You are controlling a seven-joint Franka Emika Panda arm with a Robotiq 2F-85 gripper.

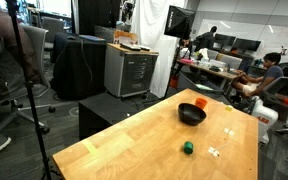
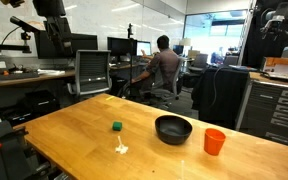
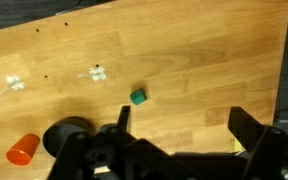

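Note:
My gripper is open above the table, its two dark fingers wide apart and nothing between them. Down on the wood lies a small green block, standing clear of the fingers; it also shows in exterior view 2 as a green cube. A black bowl sits farther along the tabletop, with an orange cup beside it. In the wrist view the bowl is partly hidden by the gripper's body, while the cup shows near the lower left corner.
Two small whitish pieces lie flat on the wooden table, one a pale scrap near the block. Something yellow is partly hidden near the right finger. Bare wood spreads widely around the block. A dark cabinet stands beyond the table.

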